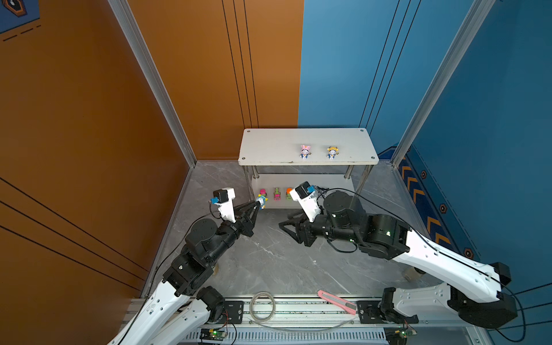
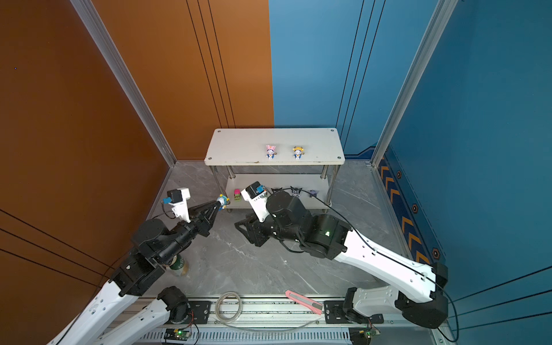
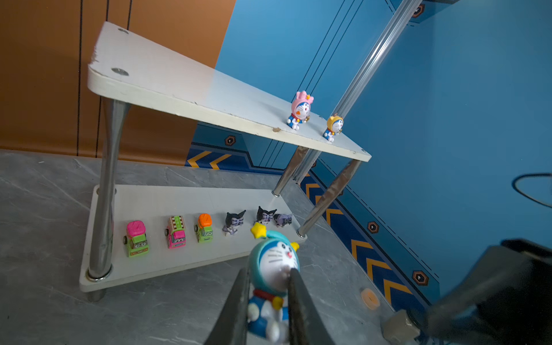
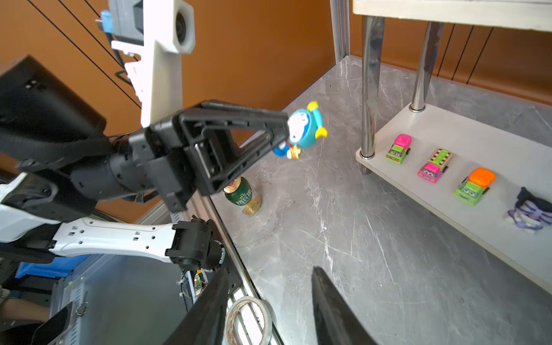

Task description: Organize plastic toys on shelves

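A blue-and-white cat figure with yellow star tips (image 3: 274, 264) is gripped upright by my left gripper, its fingers closed on its body. The right wrist view shows the same figure (image 4: 304, 127) from the side, clear of the shelf and floor. My right gripper hangs open over the floor with nothing between its fingers. On the upper shelf (image 3: 172, 86) stand a pink-hooded figure (image 3: 299, 110) and a yellow-hooded figure (image 3: 333, 127). The lower shelf (image 3: 155, 201) holds three toy cars, including a pink-topped one (image 3: 136, 238), and three dark figures, one (image 3: 234, 222) near the middle.
Metal legs (image 3: 109, 189) join the two shelves at the corners. A green-labelled jar (image 4: 238, 191) stands on the floor near the left arm. A coiled hose (image 1: 262, 306) and a pink cutter (image 1: 337, 302) lie along the front rail. The upper shelf's left half is bare.
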